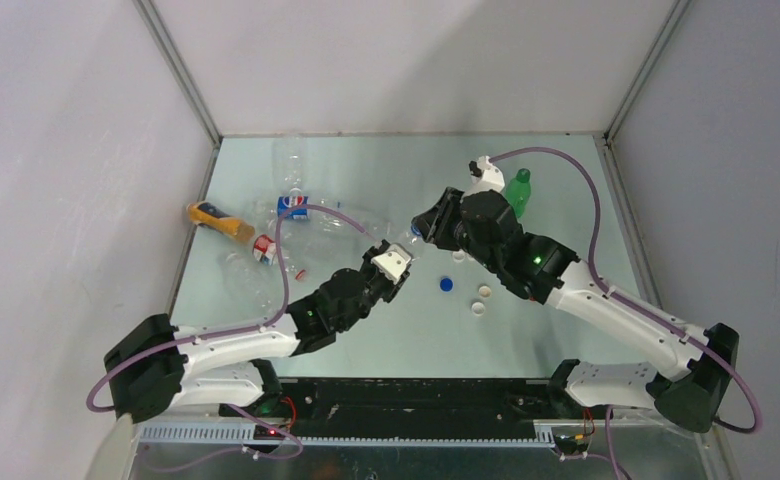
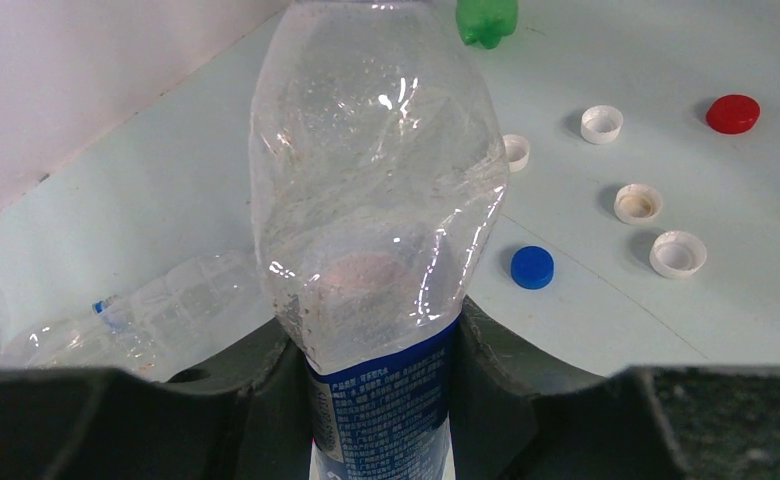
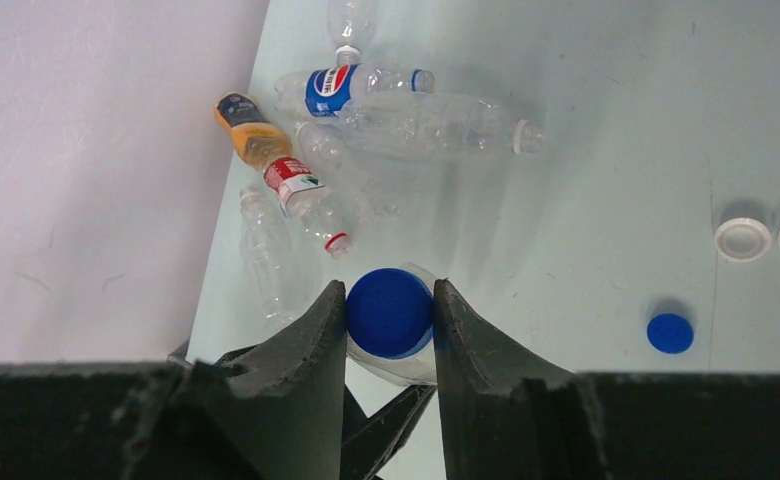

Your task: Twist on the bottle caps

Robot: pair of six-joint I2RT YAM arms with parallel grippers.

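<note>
My left gripper is shut on a clear bottle with a dark blue label, which fills the middle of the left wrist view. My right gripper is shut on a blue cap at the end of that bottle, the bottle body showing behind it in the right wrist view. From above, the two grippers face each other over the middle of the table; whether the cap sits on the threads cannot be told.
Loose caps lie right of centre: blue, red and several white. Several bottles lie at the left of the table; a green bottle is at the back right. The front middle is clear.
</note>
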